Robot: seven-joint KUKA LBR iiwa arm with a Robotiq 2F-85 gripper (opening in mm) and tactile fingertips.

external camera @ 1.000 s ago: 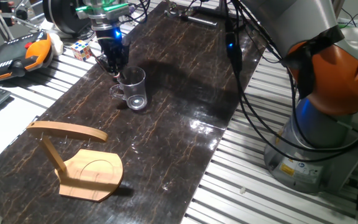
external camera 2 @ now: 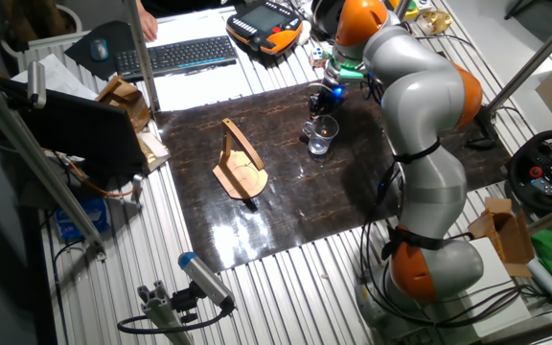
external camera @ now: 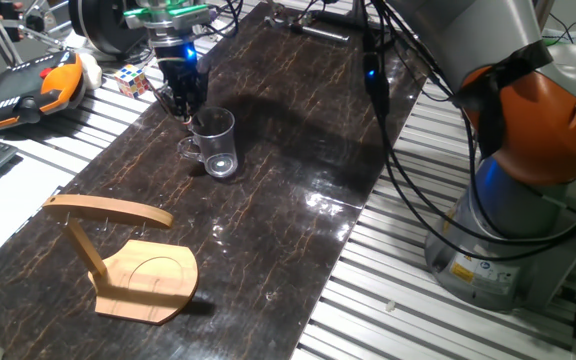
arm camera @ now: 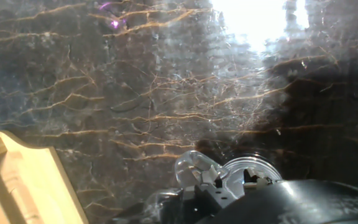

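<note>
A clear glass mug (external camera: 217, 146) stands on the dark marbled tabletop, its handle pointing toward the left of exterior view 1. My gripper (external camera: 190, 121) is down at the mug's rim on the handle side, pointing downward. In the wrist view, the gripper's dark fingertips (arm camera: 251, 178) appear apart, with the clear glass of the mug (arm camera: 253, 163) behind and between them. Whether they press on the glass is not clear. A wooden stand (external camera: 153, 285) with a curved top arm and small pegs sits nearer the camera, apart from the mug.
A Rubik's cube (external camera: 131, 80) and an orange-black teach pendant (external camera: 33, 92) lie beyond the tabletop's edge. A keyboard (external camera 2: 175, 59) is off the dark surface too. Bare tabletop (external camera 2: 281, 196) separates the mug and the stand.
Arm, mug and stand look nearly unmoved over the last second.
</note>
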